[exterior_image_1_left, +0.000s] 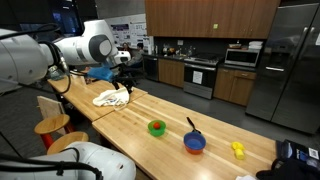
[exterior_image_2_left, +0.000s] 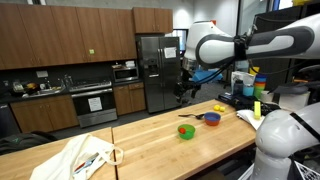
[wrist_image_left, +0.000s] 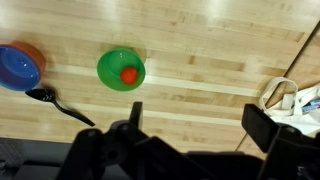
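Note:
My gripper hangs high above the wooden table, its two dark fingers wide apart and nothing between them. In exterior view 2 the gripper (exterior_image_2_left: 183, 93) is well over the tabletop, touching nothing. A green bowl (wrist_image_left: 110, 66) with a small red object (wrist_image_left: 128, 75) inside sits up and left of the fingers in the wrist view. Farther left is a blue bowl (wrist_image_left: 14, 72), with a black long-handled utensil (wrist_image_left: 65, 108) lying beside it. A white cloth (exterior_image_1_left: 112, 98) is bunched on the table's far part in exterior view 1.
Something yellow (exterior_image_1_left: 238, 150) lies beyond the blue bowl. A dark item (exterior_image_1_left: 295, 155) is at the right edge. Bare table (wrist_image_left: 205, 55) stretches between green bowl and cloth. A stool (exterior_image_1_left: 52, 124) stands beside the table; kitchen cabinets line the back.

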